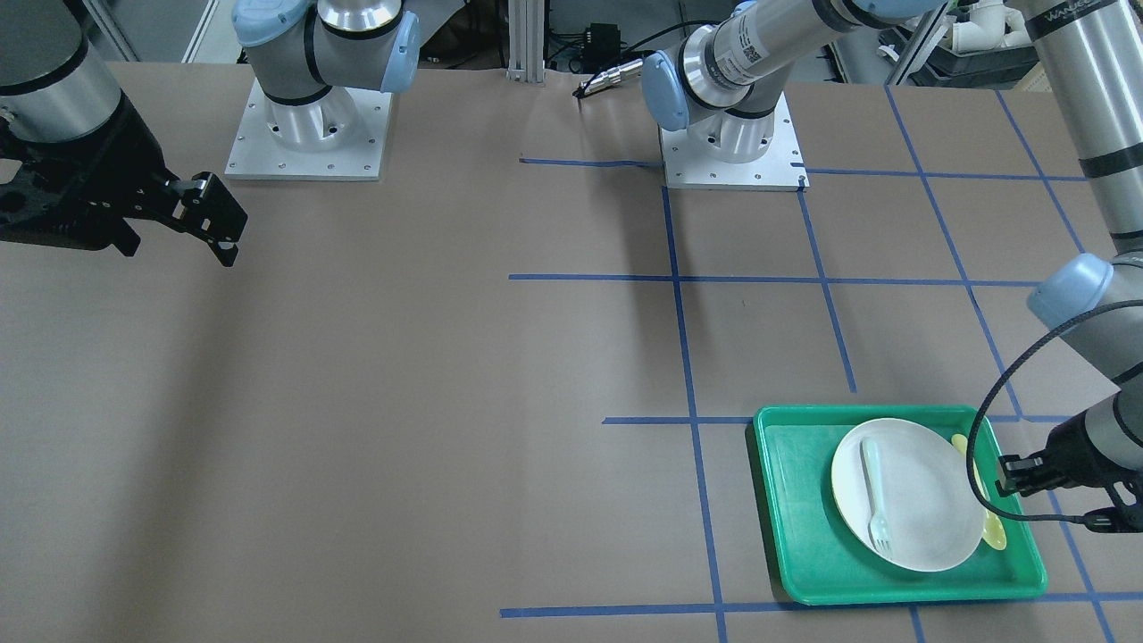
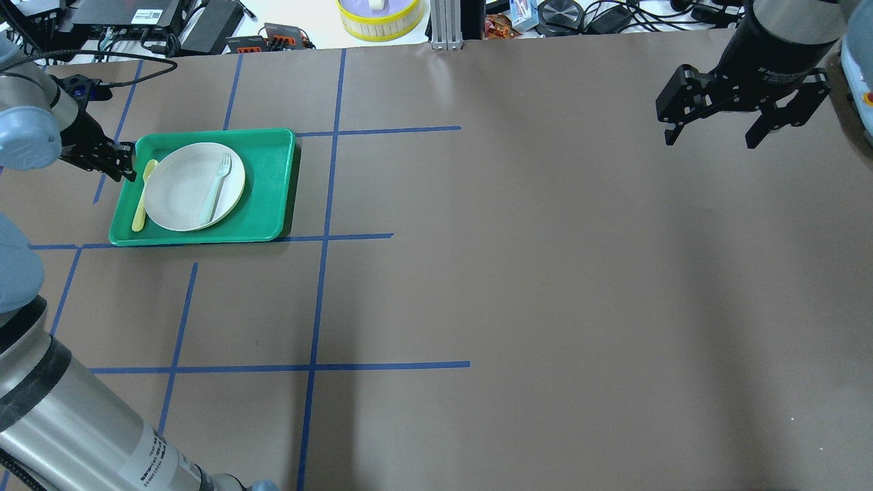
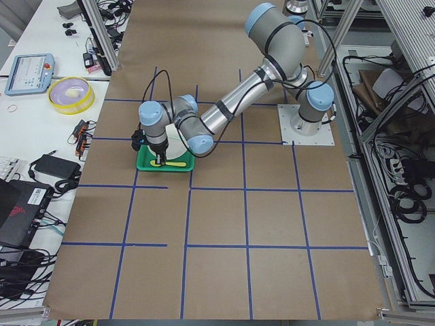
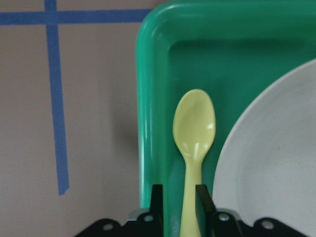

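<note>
In the green tray (image 1: 798, 504) lies a white plate (image 1: 932, 504), a pale fork (image 1: 875, 493) on it. A yellow spoon (image 4: 193, 128) lies in the tray beside the plate, along the tray's side. My gripper is over that side of the tray, its fingers open on either side of the spoon's handle in the wrist view; whether they touch it I cannot tell.
One other robot arm stands at the table's edge, with a black end tool (image 2: 741, 98). The taped table (image 2: 532, 262) is largely clear. Beyond its edge are cables, devices and a yellow round container (image 3: 71, 102).
</note>
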